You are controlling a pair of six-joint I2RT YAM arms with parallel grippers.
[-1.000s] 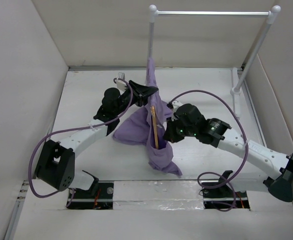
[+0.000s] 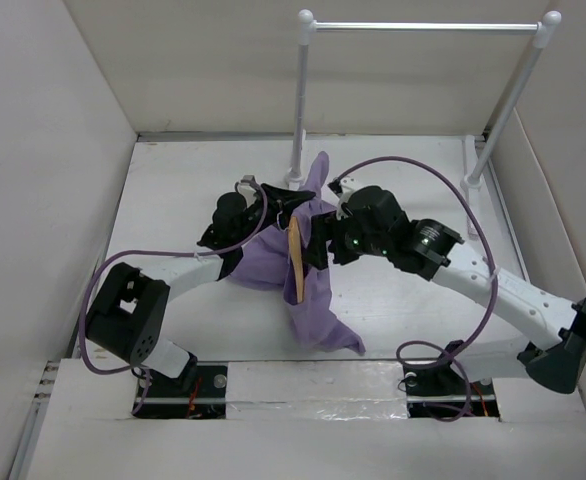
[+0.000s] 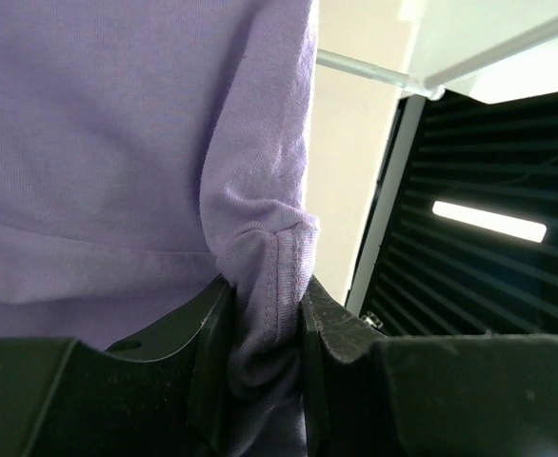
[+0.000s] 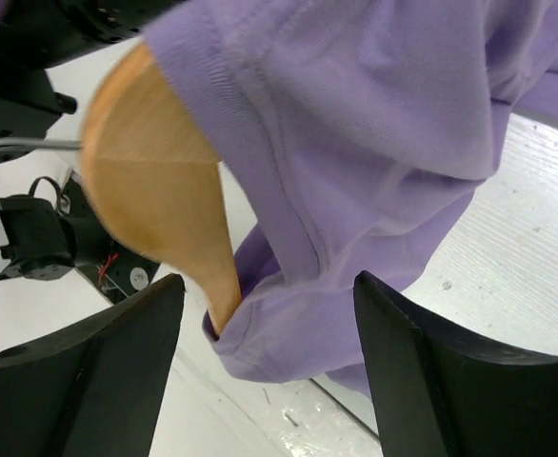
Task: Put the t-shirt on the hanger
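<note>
The lavender T-shirt [image 2: 318,310] hangs bunched from my left gripper [image 2: 298,197] in the middle of the top view, its lower part spread on the floor. In the left wrist view a thick fold [image 3: 260,248] is pinched between my left fingers. A wooden hanger [image 2: 296,260] stands upright against the shirt; in the right wrist view the hanger [image 4: 165,200] sits partly inside the cloth. My right gripper [image 2: 323,240] is open beside hanger and shirt, its two fingers apart in its wrist view with cloth beyond them.
A white rack [image 2: 423,27] with a top bar and two posts stands at the back. The white floor [image 2: 163,180] is clear at left and right. Side walls bound the workspace.
Both arms have shifted: the left gripper lowered slightly, the right moved up toward the back. The shirt's top has swung right, and the hanger shows more broadly.
</note>
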